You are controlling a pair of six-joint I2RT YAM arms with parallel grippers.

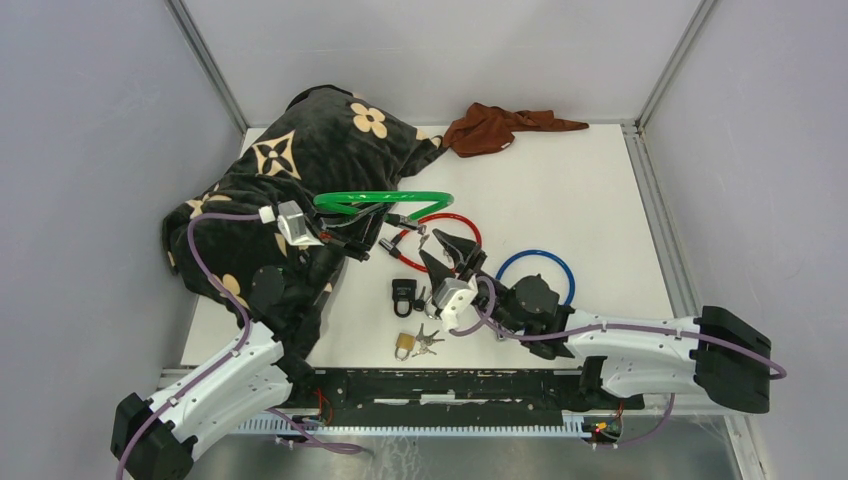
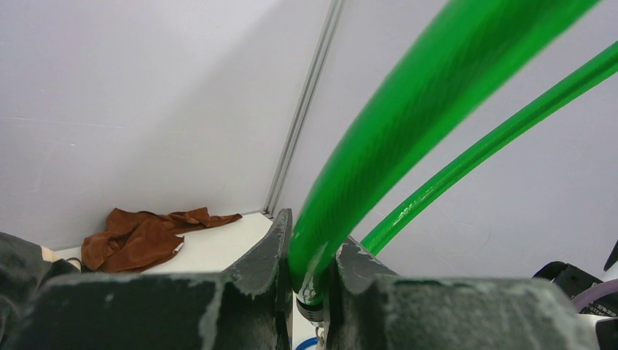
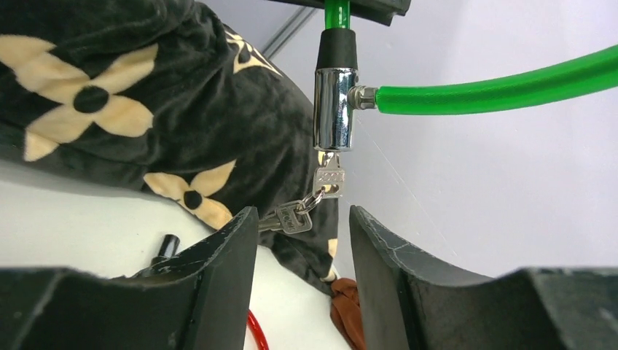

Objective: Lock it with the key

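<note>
A green cable lock (image 1: 385,199) is held up over the table, with my left gripper shut on it near its end. In the right wrist view its chrome lock cylinder (image 3: 332,109) hangs upright, the cable's other end joined to its side. One key (image 3: 329,181) sticks out of the cylinder's lower end. A second key (image 3: 293,218) dangles from it on a small ring. My right gripper stands part open, its fingertips on either side of and below the keys, with nothing gripped between them.
Below lie a red cable lock (image 1: 468,220), a blue cable lock (image 1: 560,262), a black padlock (image 1: 403,290), a brass padlock (image 1: 404,343) and loose keys (image 1: 427,337). A patterned dark blanket (image 1: 330,140) covers the left side; a brown cloth (image 1: 490,130) lies at the back.
</note>
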